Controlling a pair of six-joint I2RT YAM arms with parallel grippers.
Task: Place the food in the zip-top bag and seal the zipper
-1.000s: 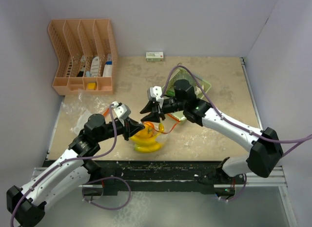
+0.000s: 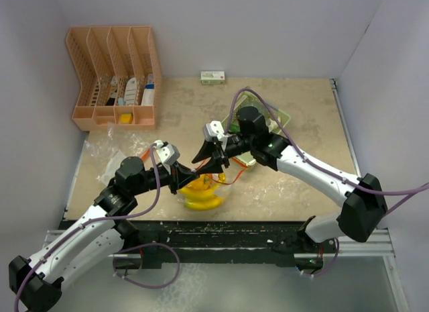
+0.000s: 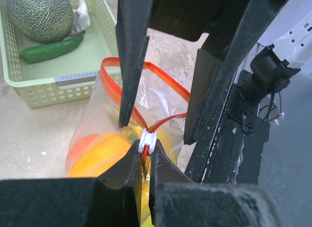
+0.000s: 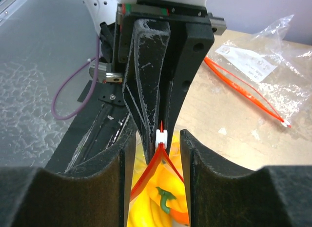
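The clear bag (image 2: 219, 203) holds yellow and orange food (image 2: 203, 194); its red-edged mouth (image 3: 168, 80) gapes apart beyond the zipper's end. A white slider (image 3: 147, 141) sits at one end of the red zipper. My left gripper is shut on that end of the bag, right at the slider. Part open, the fingers of my right gripper stand on either side of the slider, without touching it as far as shows. In the right wrist view the slider (image 4: 161, 137) appears between the right gripper's fingertips (image 4: 184, 139).
Behind the bag stands a light green basket (image 3: 63, 85) with a melon (image 3: 41, 14) and a cucumber (image 3: 52, 50). Another empty bag with a red zipper lies at the left. A peach-coloured organizer (image 2: 114, 77) fills the back left corner.
My right gripper has come forward toward the slider and the left gripper's tips. The left arm and the bag have stayed in place.
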